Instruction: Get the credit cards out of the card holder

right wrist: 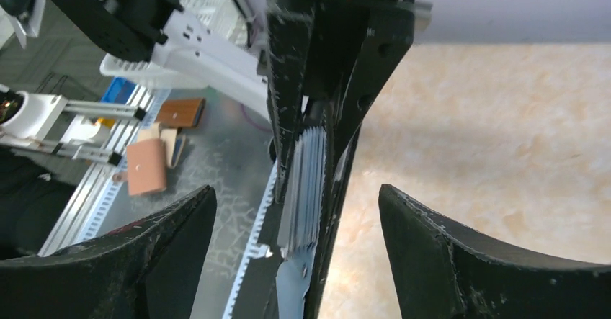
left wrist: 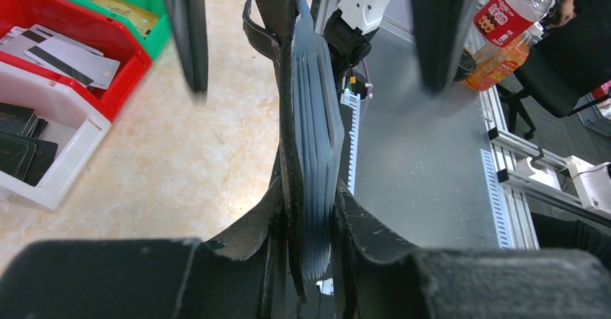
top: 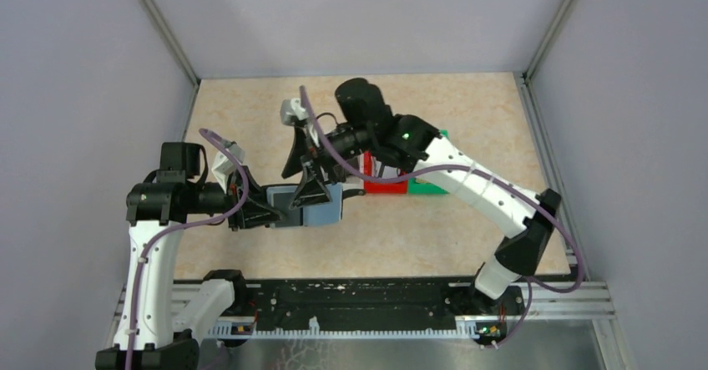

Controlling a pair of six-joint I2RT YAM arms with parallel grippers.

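Observation:
The card holder [left wrist: 311, 153], black outside with a stack of pale blue translucent sleeves, stands edge-on in the left wrist view, my left gripper shut on it. From above, it lies open, showing a dark area and a blue sleeve [top: 322, 211]. My right gripper [top: 300, 178] is open over the holder, its fingertips either side of it in the right wrist view, apparently not touching. Whether cards remain inside the sleeves cannot be told.
Behind are a white bin [left wrist: 68, 160] with dark cards, a red bin [left wrist: 130, 81] with white cards, and a green bin [left wrist: 155, 24] with a gold card. The front tabletop [top: 392, 236] is clear.

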